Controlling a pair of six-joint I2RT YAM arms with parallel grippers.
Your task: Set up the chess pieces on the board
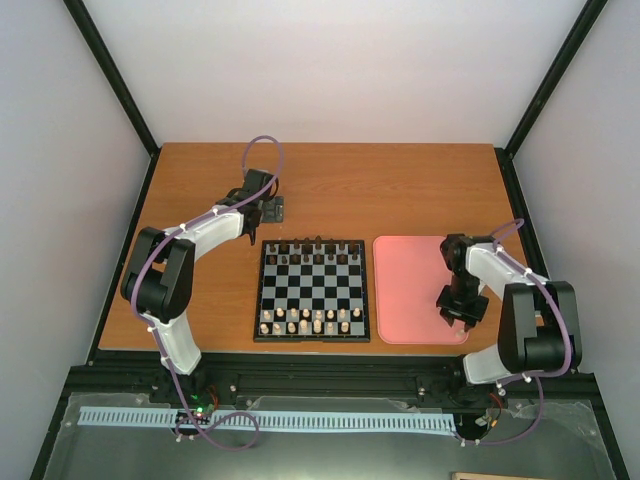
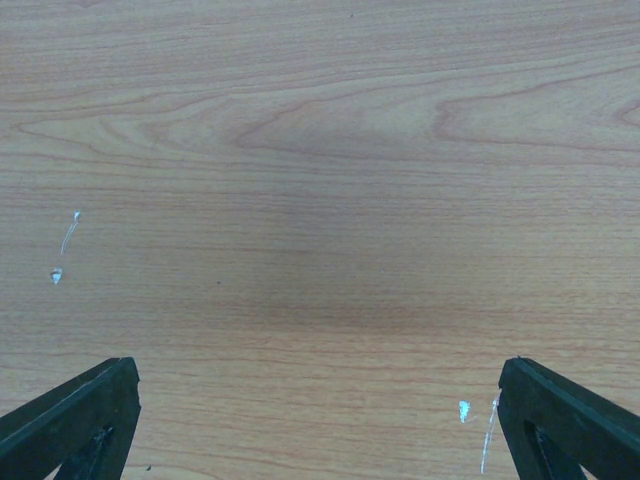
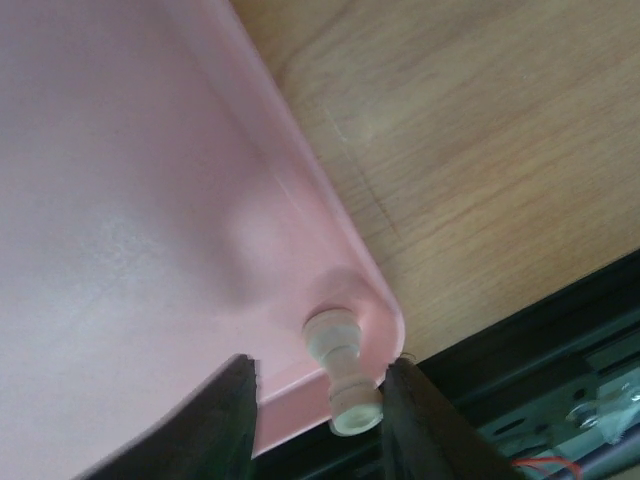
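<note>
The chessboard (image 1: pixel 312 285) carries dark pieces along its far rows and cream pieces along its near rows. At its right lies the pink tray (image 1: pixel 405 285), where a cream piece (image 3: pixel 337 340) stands in the near right corner. My right gripper is over that corner, part open, its fingers either side of and just beside the piece's top; whether they touch it I cannot tell. My left gripper stands open above bare table at the back left, with nothing between its fingers.
The wooden table (image 1: pixel 370 180) is clear across the back. A dark frame rail (image 3: pixel 520 330) runs along the table's edge just beyond the tray's corner.
</note>
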